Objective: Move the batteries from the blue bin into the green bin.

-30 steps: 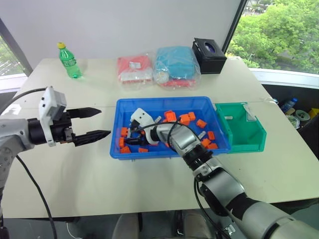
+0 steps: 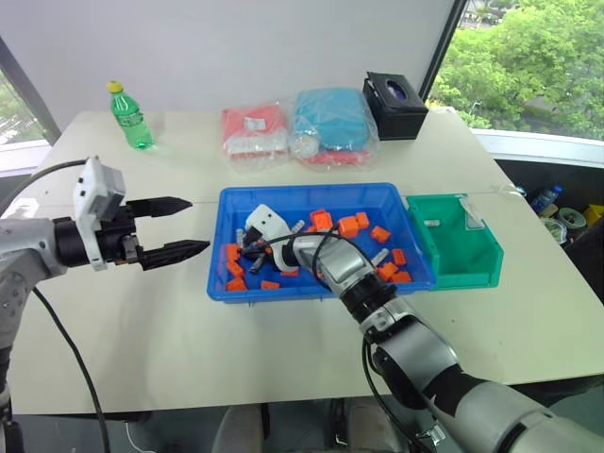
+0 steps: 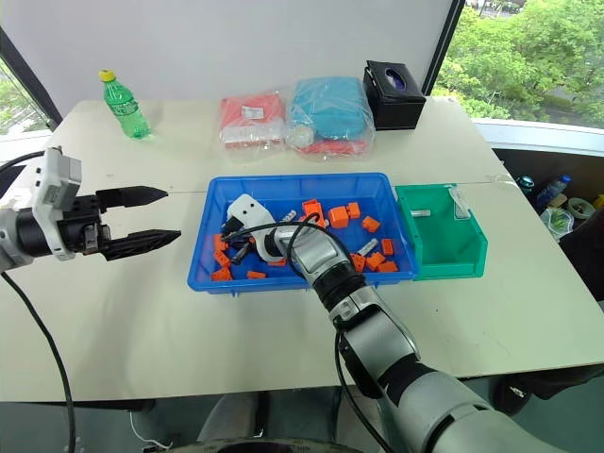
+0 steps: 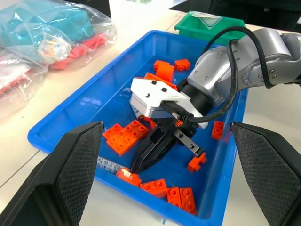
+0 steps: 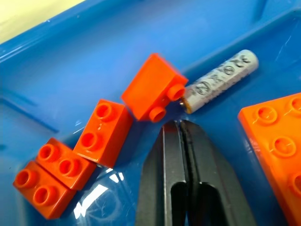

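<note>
Inside the blue bin point(image 2: 311, 196), my right gripper is shut with its fingertips pressed together and nothing between them. A white battery point(image 5: 219, 81) lies just beyond those tips, its near end against an orange brick point(image 5: 154, 88). In the head view another battery point(image 2: 379, 257) shows among bricks at the bin's right side, and one more point(image 2: 297, 226) near the far middle. The green bin point(image 2: 460, 274) stands to the right with a battery point(image 2: 432, 223) in it. My left gripper point(image 2: 200, 225) hangs open and empty, left of the blue bin.
Orange bricks point(image 5: 277, 141) lie scattered around the right gripper. Behind the bins are bagged cloths point(image 2: 330, 121), a black box point(image 2: 394, 106) and a green bottle point(image 2: 132, 118). The table in front of the bins is clear apart from the right arm point(image 2: 415, 349) crossing it.
The right gripper has gone from open to shut. The battery that lay between its fingers now lies beyond the tips. The left arm looks almost still.
</note>
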